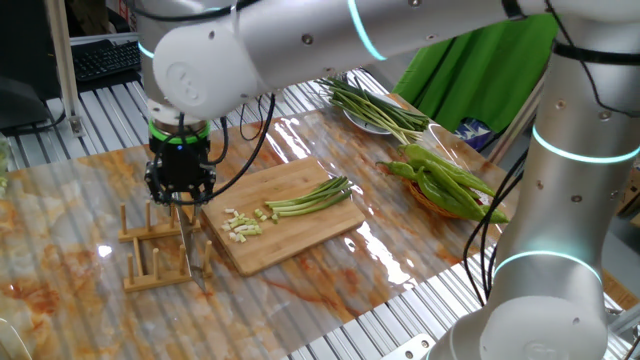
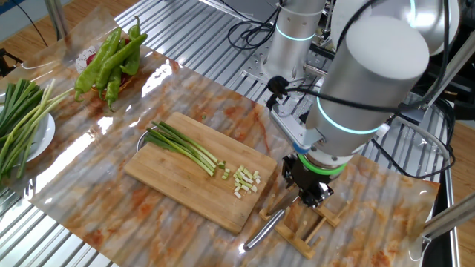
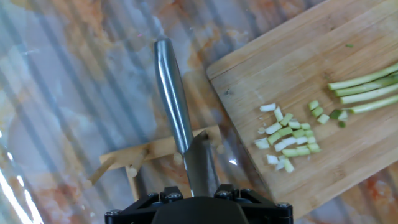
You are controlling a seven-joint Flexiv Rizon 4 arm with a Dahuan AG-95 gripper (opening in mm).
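Note:
A knife with a silver handle [image 3: 174, 93] and a metal blade [image 3: 200, 165] rests at the wooden peg rack [image 1: 160, 281]. In exterior view 2 its handle [image 2: 264, 229] sticks out past the rack towards the cutting board. My gripper [image 1: 180, 197] points down over the rack's far part, close above the blade in that view. Along the bottom edge of the wrist view, the gripper overlaps the near end of the blade. Contact between them cannot be made out, nor how far apart the fingers stand.
Chopped scallion [image 3: 289, 137] and longer stalks [image 1: 310, 197] lie on the wooden cutting board [image 1: 285, 248], right beside the rack. Green peppers [image 1: 445, 185] fill a basket farther right; more greens [image 1: 375, 108] lie on a plate behind. The marbled table [image 1: 70, 255] is bare left of the rack.

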